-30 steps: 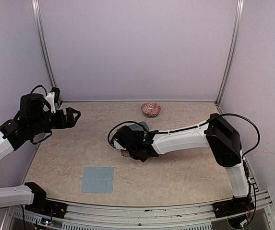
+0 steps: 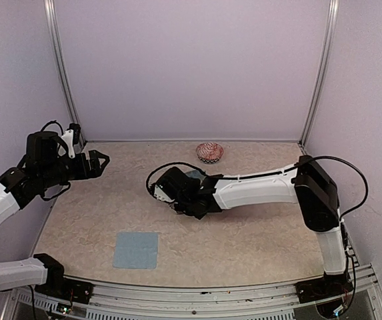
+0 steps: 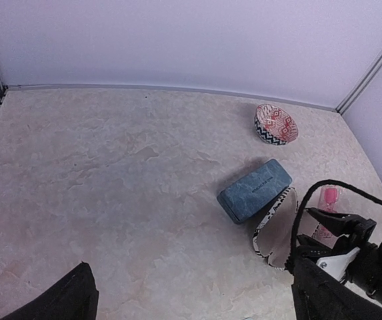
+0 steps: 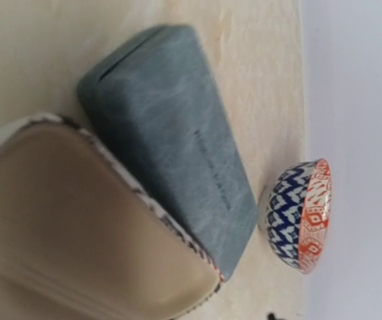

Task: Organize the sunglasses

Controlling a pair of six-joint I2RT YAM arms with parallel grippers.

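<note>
In the left wrist view, a blue-grey glasses case [image 3: 256, 191] with small lettering lies closed. Beside it, an open case [image 3: 278, 227] with a patterned rim and cream lining stands partly behind my right gripper. That gripper is open at the open case; whether it touches the rim cannot be told. The right wrist view shows the cream lining [image 4: 77, 213] close up against the blue-grey case [image 4: 177, 143]. My left gripper [image 2: 103, 163] hangs open and empty at the far left. No sunglasses show clearly.
A red patterned bowl [image 2: 209, 152] stands at the back. A grey-blue cloth [image 2: 136, 250] lies flat at the front left. Something pink [image 3: 329, 195] shows behind the right gripper. The table's left and front middle are otherwise bare.
My right gripper has shifted slightly left, with its forearm and elbow tilting a little, and now covers more of the blue-grey case. The left arm has barely moved.
</note>
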